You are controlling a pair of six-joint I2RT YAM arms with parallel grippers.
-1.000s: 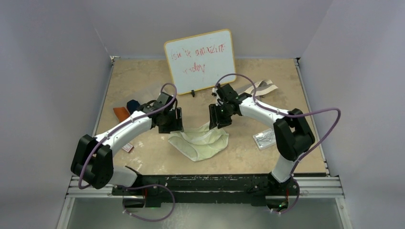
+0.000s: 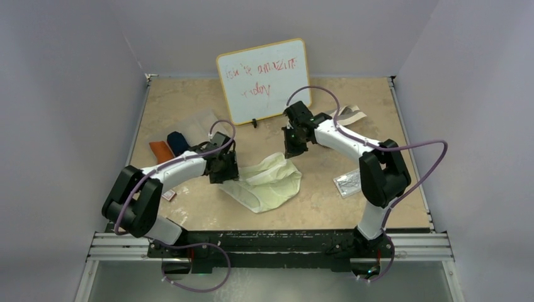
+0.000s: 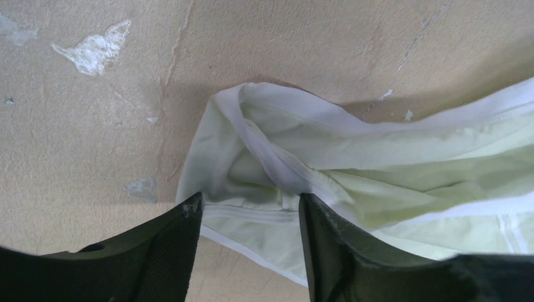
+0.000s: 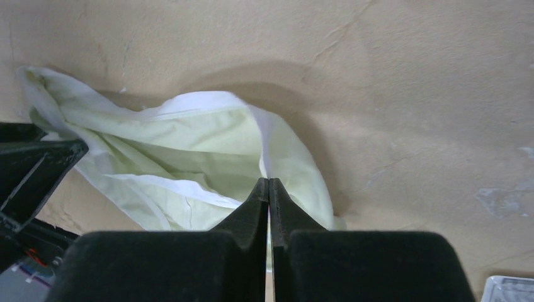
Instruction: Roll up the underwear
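The pale yellow-green underwear [image 2: 264, 192] lies crumpled on the table, folded along its upper edge with white bands showing. My left gripper is low over its left end, fingers parted around a bunched fold in the left wrist view; I cannot see them pinching it. My right gripper is shut on the upper right part of the cloth; the right wrist view shows the white band pinched between its fingertips.
A whiteboard [image 2: 264, 78] stands at the back. An orange item [image 2: 160, 151] and a dark blue one [image 2: 177, 143] lie at the left, a clear packet [image 2: 347, 183] at the right, a striped item [image 2: 346, 115] behind the right arm. Bare table surrounds the cloth.
My left gripper has moved down and toward the front, onto the cloth's left end. My right gripper has shut and moved slightly right and back.
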